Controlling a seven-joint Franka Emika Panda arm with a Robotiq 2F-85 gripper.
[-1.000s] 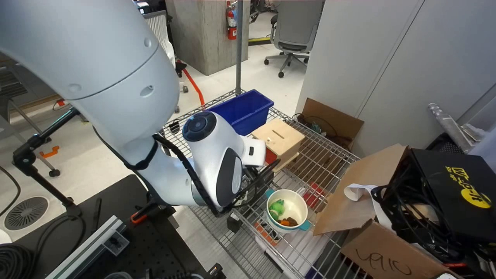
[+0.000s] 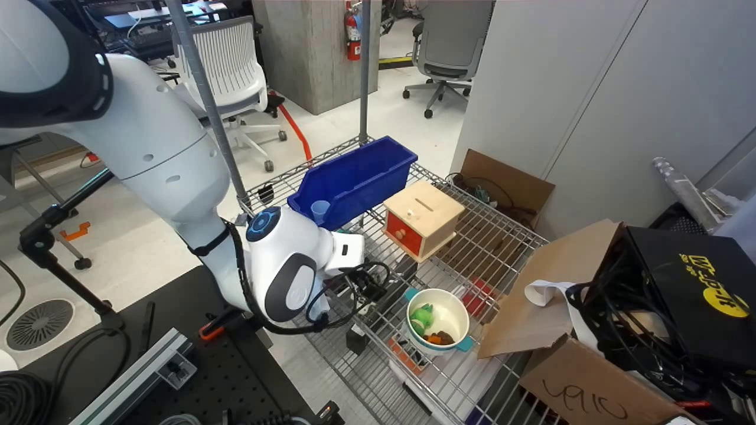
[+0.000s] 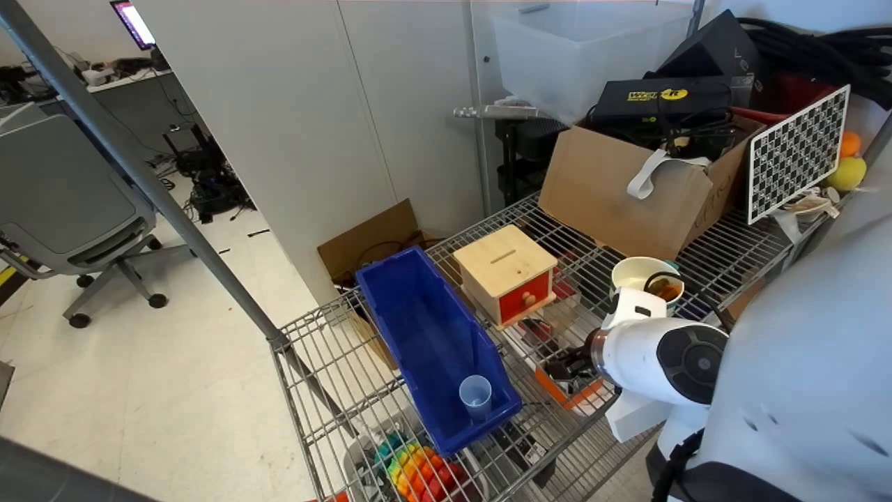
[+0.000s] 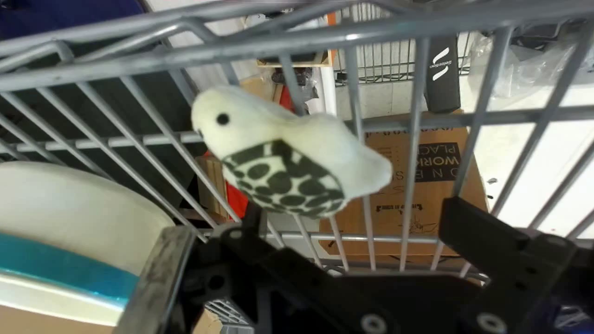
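Note:
A pale plush toy (image 4: 289,156) with a dark dot eye and a spotted patch lies against the grey wire rack (image 4: 356,39) in the wrist view. My gripper stands open, its two black fingers wide apart and nothing held between them. The toy sits ahead of the fingertips, nearer the left one; whether they touch cannot be told. In exterior view 1 the gripper (image 2: 383,283) is low at the shelf's near edge, partly covered by cables, and the toy cannot be made out there.
A cream-and-teal pot (image 2: 446,316) holding green and brown items stands close beside the gripper. Behind are a wooden box (image 2: 425,205) with a red drawer and a blue bin (image 3: 426,335) containing a clear cup (image 3: 476,396). An open cardboard box (image 2: 560,283) bounds the right.
The arm has shifted left and down in exterior view 1, away from the camera. More of the blue bin and the wooden box's red drawer now shows. The pot has stayed put.

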